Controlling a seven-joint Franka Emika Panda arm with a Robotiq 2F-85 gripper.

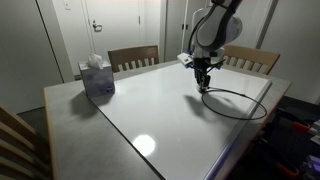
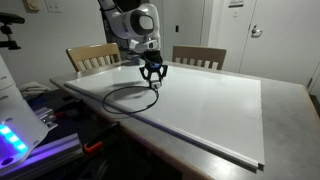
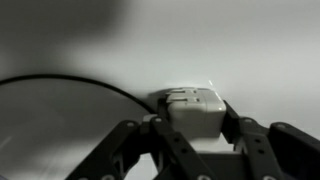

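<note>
Low over the white board, my gripper (image 1: 203, 86) is shut on a small pale block-like object. In the wrist view this object (image 3: 196, 112) sits between the dark fingers, with its near end smooth and light and its far end banded. The other exterior view shows the gripper (image 2: 153, 80) with the pale object (image 2: 155, 87) just under it, at or very near the board's surface; whether it touches cannot be made out. A black cable (image 1: 262, 104) loops out beside the gripper across the board and past its edge.
The white board (image 1: 160, 120) covers much of the table and is otherwise bare. A grey tissue box (image 1: 97, 80) stands at the table's far left in the first exterior view. Chairs (image 2: 199, 56) surround the table.
</note>
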